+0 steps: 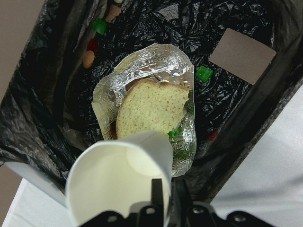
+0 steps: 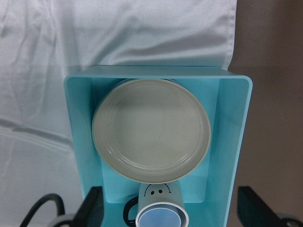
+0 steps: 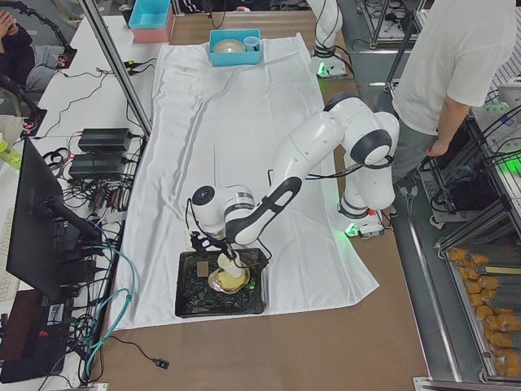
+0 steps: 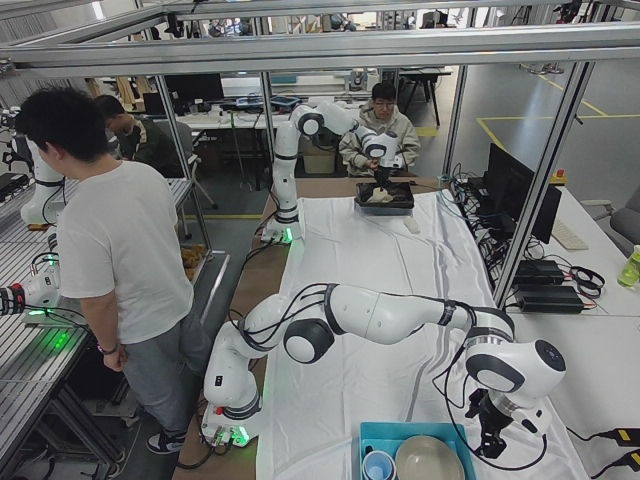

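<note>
My left gripper is shut on the rim of a white paper cup (image 1: pixel 102 179), tilted over a black-lined tray (image 3: pixel 195 301). In the tray lie a foil dish (image 1: pixel 165 61) with a bread slice (image 1: pixel 149 106), a brown square (image 1: pixel 242 56) and several small coloured pieces. My right gripper stands open above a blue bin (image 2: pixel 239 118) holding a grey plate (image 2: pixel 150 127) and a mug (image 2: pixel 173 198) with a smiley face.
A white cloth (image 3: pixel 228 122) covers the middle of the table, mostly clear. A monitor (image 3: pixel 37 220) and cables run along the left side. A person (image 4: pixel 120 250) stands beside the table.
</note>
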